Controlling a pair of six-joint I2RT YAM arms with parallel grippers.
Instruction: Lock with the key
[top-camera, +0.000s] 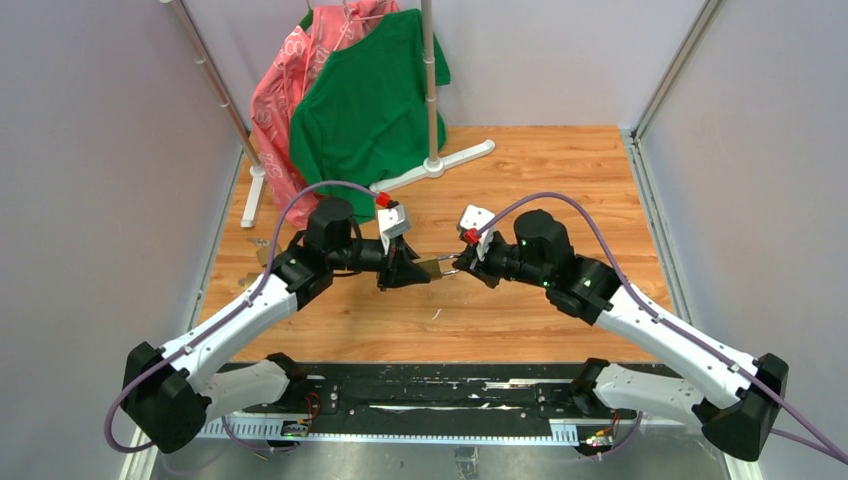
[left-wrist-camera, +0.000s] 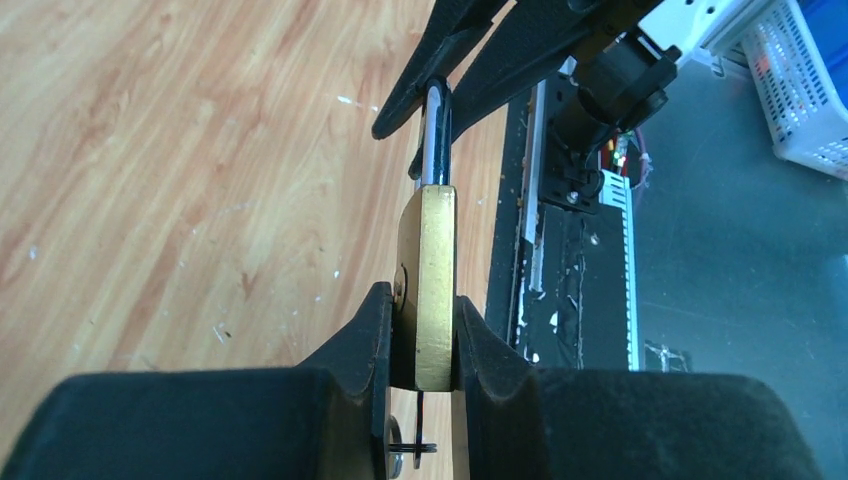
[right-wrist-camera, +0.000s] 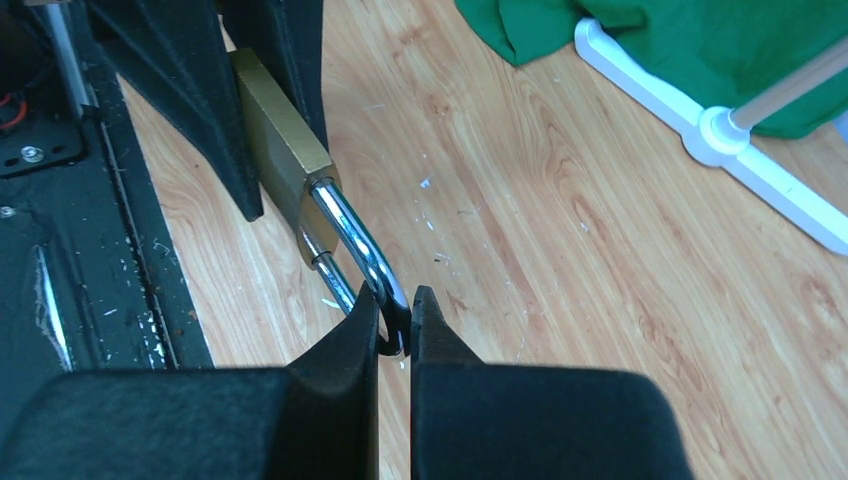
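A brass padlock (top-camera: 428, 268) hangs between the two arms above the wooden table, its shackle pointing to the right. My left gripper is shut on the padlock's body. The silver shackle (right-wrist-camera: 365, 240) has its curved end between the fingers of my right gripper, which is shut on it. In the right wrist view both legs of the shackle meet the body's end face. A key (left-wrist-camera: 418, 448) with a ring shows below the body in the left wrist view, on the side away from the shackle, partly hidden by the fingers.
Behind the left arm stands a clothes rack (top-camera: 433, 166) with a green shirt (top-camera: 368, 100) and a pink garment (top-camera: 275, 105). Some brass pieces (top-camera: 262, 250) lie at the table's left. The table's right side is clear.
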